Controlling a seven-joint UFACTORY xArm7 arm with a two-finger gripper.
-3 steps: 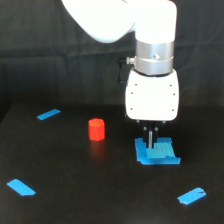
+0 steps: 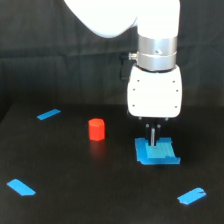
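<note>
A small red block [image 2: 97, 129] stands upright on the dark table, left of the gripper. Under the fingers lies a blue patch [image 2: 170, 160] with a paler blue area [image 2: 160, 150] on it; whether this is flat or raised is hard to tell. My gripper [image 2: 153, 145] points straight down over that patch, apart from the red block. Its fingers look close together, but they are small and dark, so whether the fingers are fully shut, or have anything between them, does not show clearly.
Blue strips lie on the table at the back left [image 2: 49, 114], front left [image 2: 21, 187] and front right [image 2: 192, 196]. A dark curtain [image 2: 60, 70] hangs behind. The front middle of the table is bare.
My gripper has shifted very slightly to the right and up. The red block and the blue pieces look unmoved.
</note>
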